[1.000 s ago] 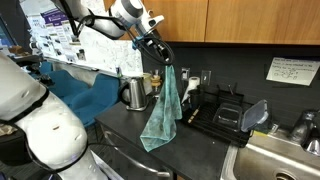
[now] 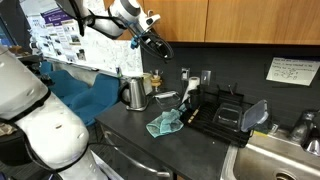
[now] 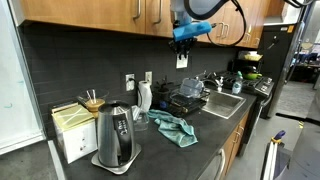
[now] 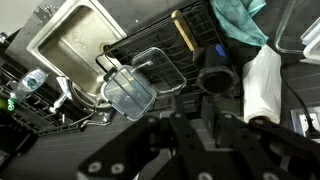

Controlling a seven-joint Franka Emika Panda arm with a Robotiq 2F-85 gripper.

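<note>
A teal cloth (image 2: 165,122) lies crumpled on the dark countertop, left of the dish rack. In the second exterior view the same cloth (image 3: 175,129) lies near the counter's front edge. Part of the cloth (image 4: 240,20) shows at the top of the wrist view. High above the counter, close under the wooden cabinets, hangs my gripper (image 2: 162,49). It stands open and empty, well clear of the cloth.
A black dish rack (image 2: 218,117) holds a clear container, with the metal sink (image 4: 75,35) beside it. A kettle (image 3: 117,135) and a white paper roll (image 4: 262,85) stand on the counter. Wooden cabinets (image 2: 240,22) hang close to the arm.
The cloth hung from my gripper a second ago, and now it lies on the countertop. Now it lies bunched on the counter. The arm has stayed about where it was.
</note>
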